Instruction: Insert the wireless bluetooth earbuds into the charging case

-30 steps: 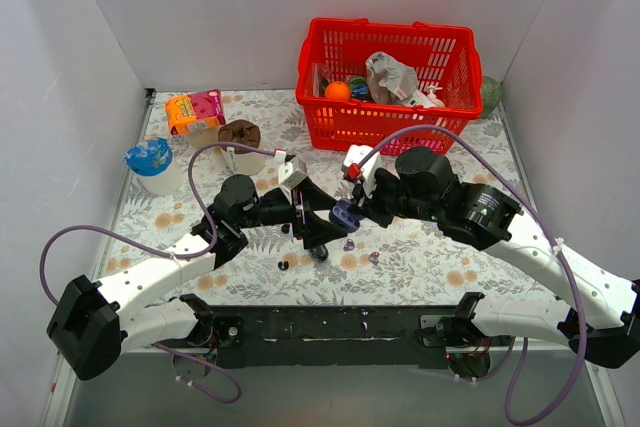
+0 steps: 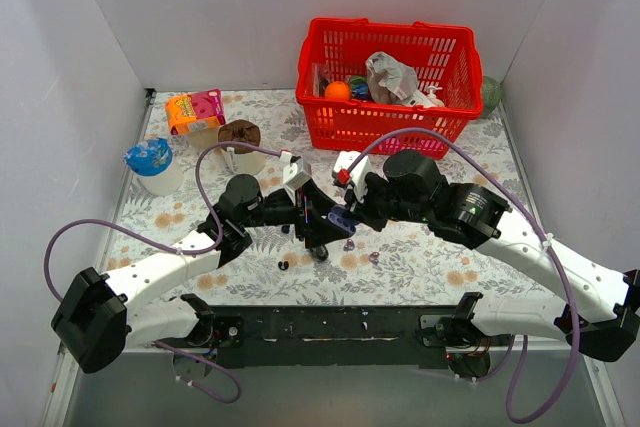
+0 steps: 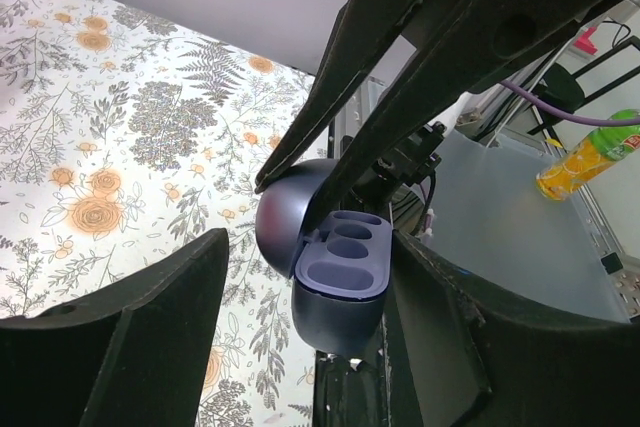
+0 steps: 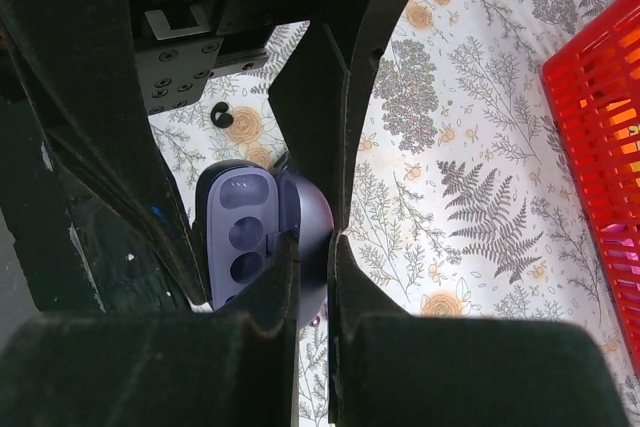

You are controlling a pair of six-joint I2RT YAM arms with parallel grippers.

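The charging case [image 3: 345, 267] is purple and stands with its lid up, its hollows showing empty in the left wrist view. My right gripper is shut on the case's lid side. My left gripper stands open, one finger on either side of the case body; whether its pads touch the case I cannot tell. Both grippers are above the middle of the table in the top view, having shifted slightly. Two small purple pieces, which look like the earbuds, lie on the cloth: one earbud [image 2: 349, 245] close to the grippers, another earbud [image 2: 374, 258] further right.
Small black pieces [image 2: 283, 265] and a larger dark item [image 2: 318, 253] lie below the left gripper. A red basket [image 2: 390, 127] is at the back. Tubs and a snack packet [image 2: 195, 112] stand back left. The front right of the cloth is clear.
The right gripper has shifted slightly left with the case, bringing it deeper between the left gripper's fingers. The left arm has moved a little to the right.
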